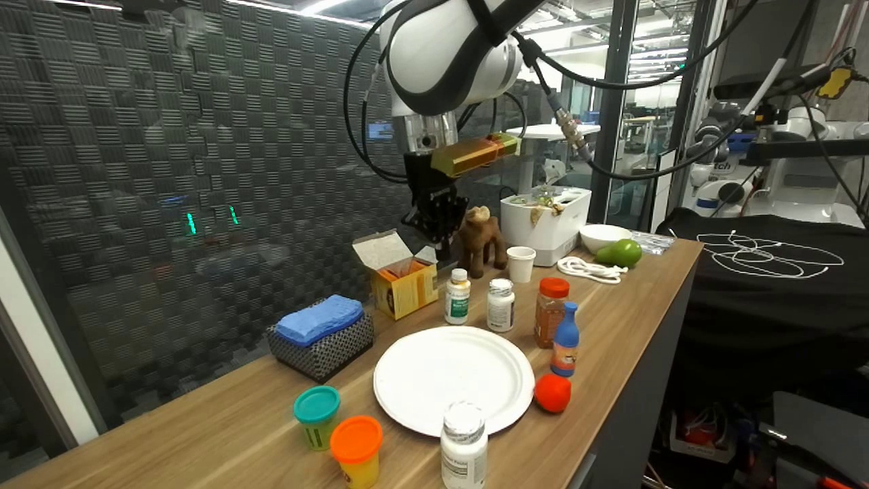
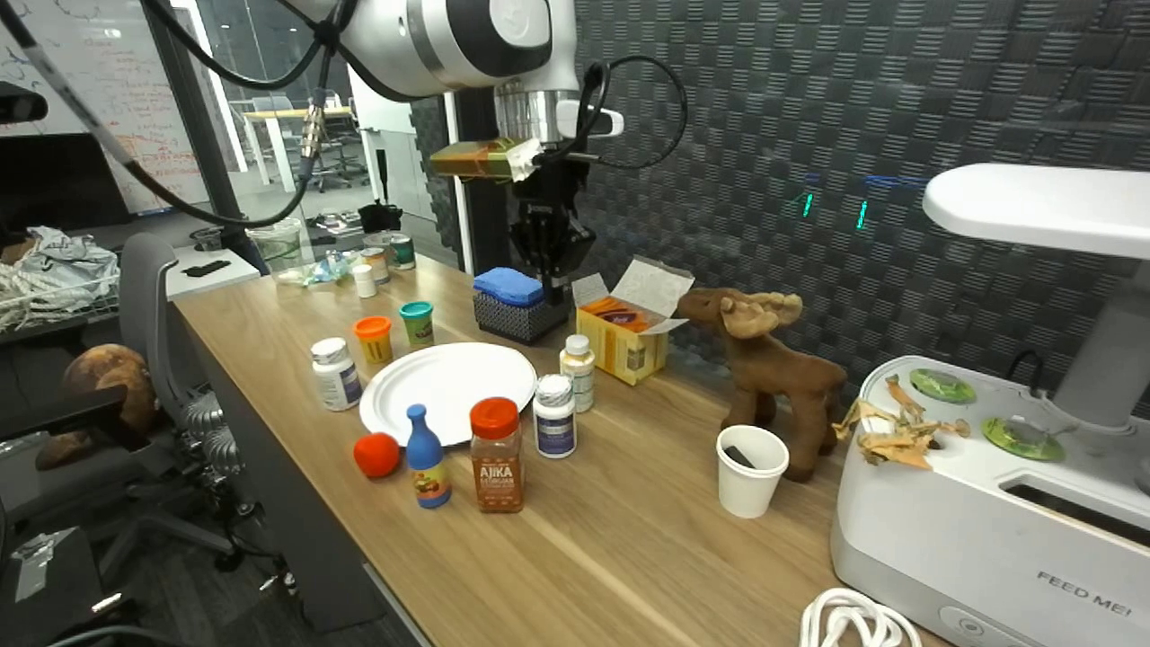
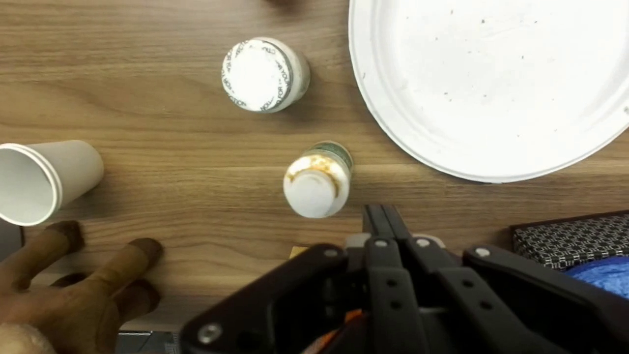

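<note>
My gripper point(image 1: 442, 251) is shut, its fingers point(image 3: 380, 227) together and nothing showing between them. It hangs in the air above the open yellow box point(image 2: 623, 343), which holds orange packets point(image 1: 404, 267). In the wrist view the gripper covers most of that box. A white-capped bottle with a green label point(image 3: 318, 180) stands upright beside the box, clear of the fingers. Near it are another white bottle point(image 2: 555, 419) and the white plate point(image 3: 495, 88), which is empty.
A red-lidded jar point(image 2: 497, 458), a blue bottle point(image 2: 427, 458) and a red ball-like item point(image 2: 376, 455) line the plate's front side. The brown moose figure point(image 2: 771, 372) and paper cup point(image 2: 747, 491) stand past the box. A blue cloth point(image 1: 319, 320) tops a dark patterned box.
</note>
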